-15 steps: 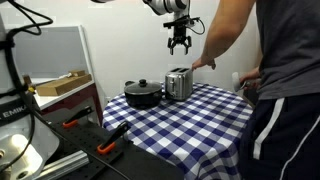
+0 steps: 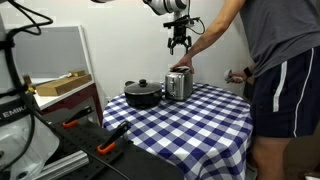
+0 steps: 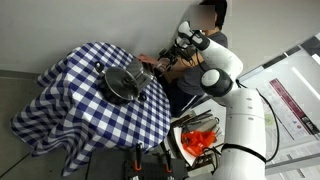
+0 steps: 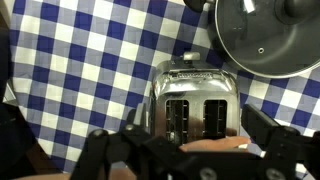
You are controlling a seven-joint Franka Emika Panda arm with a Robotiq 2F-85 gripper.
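A silver two-slot toaster (image 2: 180,87) stands on the blue-and-white checked cloth. The wrist view looks down on the toaster (image 4: 194,88), its two dark slots facing up. Above it hangs my gripper (image 2: 180,46), apart from it. In the wrist view the fingers (image 4: 262,128) are spread wide, one toward each side of the toaster, and nothing is held between them. A person's hand (image 2: 185,64) rests on the toaster's top. Part of that hand (image 4: 215,145) covers the near end of the toaster in the wrist view.
A dark pot (image 2: 143,95) with a lid stands close beside the toaster. The person (image 2: 270,80) stands at the table's right side, arm reaching across. Checked cloth (image 2: 195,135) lies bare in front of the toaster.
The person has leaned in and moved a hand in from the right onto the toaster. My arm, the toaster and the pot show no clear movement.
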